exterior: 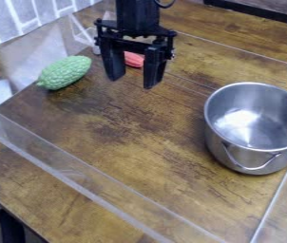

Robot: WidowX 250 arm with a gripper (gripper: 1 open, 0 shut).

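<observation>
My gripper (pixel 133 63) hangs over the back of the wooden table, open, its two black fingers apart. A green bumpy vegetable-like object (pixel 65 72) lies to its left. A small red object (pixel 133 59) lies behind the gripper and is partly hidden by it. A large steel pot (pixel 253 129) with a wire handle stands at the right. I cannot tell whether anything is between the fingers, though none appears held.
Clear plastic panels (pixel 70 173) run along the front left and right edges. A white curtain or cloth (pixel 9 33) is at the back left. The middle and front of the table (pixel 143 161) are bare.
</observation>
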